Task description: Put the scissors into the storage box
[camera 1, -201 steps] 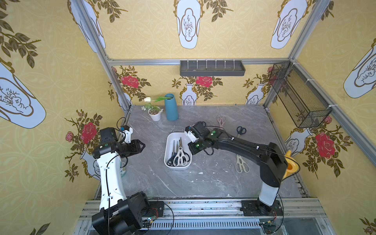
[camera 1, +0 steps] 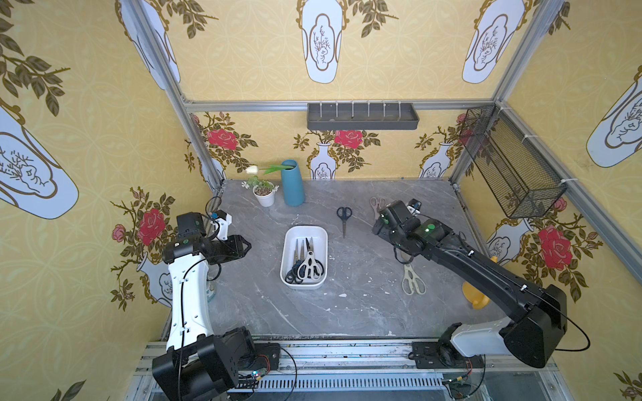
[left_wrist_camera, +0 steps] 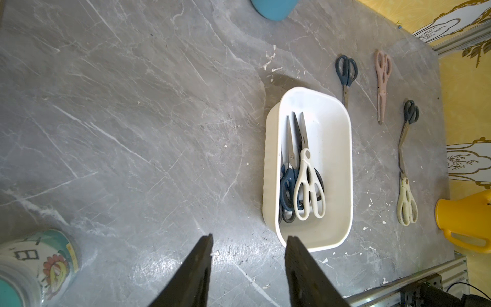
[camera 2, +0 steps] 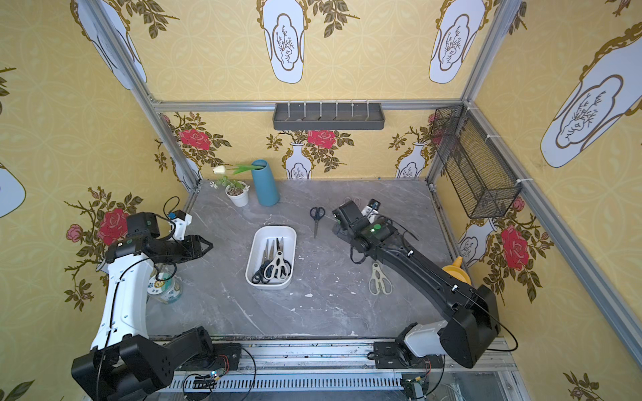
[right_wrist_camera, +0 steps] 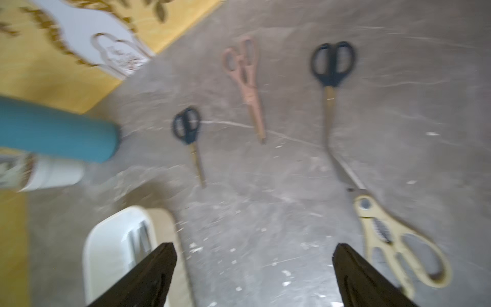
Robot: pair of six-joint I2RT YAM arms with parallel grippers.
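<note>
The white storage box (left_wrist_camera: 332, 230) stands mid-table with several scissors in it, a cream-handled pair (left_wrist_camera: 307, 189) on top of dark-handled ones. Outside it lie four-sided scatterings of scissors: a dark pair (right_wrist_camera: 188, 128) nearest the box, a pink pair (right_wrist_camera: 248, 84), another dark pair (right_wrist_camera: 331, 76), and a cream-handled pair (right_wrist_camera: 391, 235) whose blade tips meet that dark pair's. My right gripper is open above the right half of the table, nothing between its fingers. At the left, my left gripper is open and empty, clear of the box.
A blue vase (camera 1: 292, 183) and a potted plant (camera 1: 264, 193) stand behind the box. A yellow jug (left_wrist_camera: 465, 217) sits at the right edge, a patterned jar (left_wrist_camera: 41, 266) at the left. Bare tabletop separates the box from the left arm.
My right arm has swung from beside the box to the right, and its gripper now covers part of the right-hand scissors in the top left view. The left arm has barely shifted.
</note>
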